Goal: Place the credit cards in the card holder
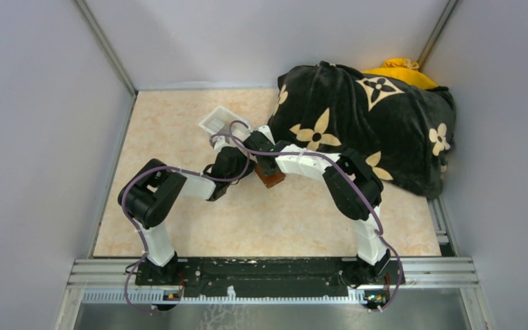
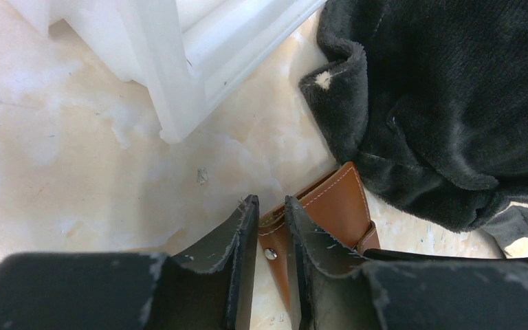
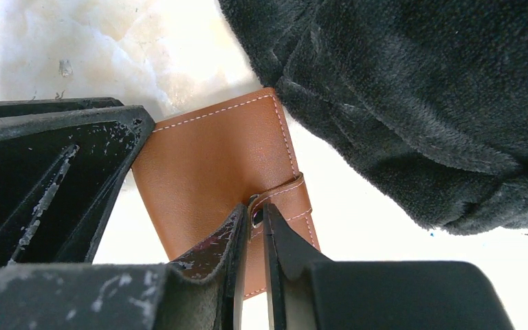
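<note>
The brown leather card holder (image 1: pixel 270 177) lies on the table between my grippers. Its mouth edge and a metal snap stud show in the left wrist view, where my left gripper stands at a corner. The fingers there are slightly apart, one overlapping the leather (image 2: pixel 333 206); whether they pinch it is unclear. In the right wrist view my right gripper is at the holder's strap (image 3: pixel 285 199). The strap's end shows in the narrow gap between its fingers, but a firm grip cannot be made out. No credit card is clearly visible.
A whitish translucent tray (image 1: pixel 214 124) stands behind the grippers. To the right, a large dark patterned cushion (image 1: pixel 364 124) reaches close to the holder. The front and left parts of the table (image 1: pixel 247 230) are bare. Both arms nearly touch each other.
</note>
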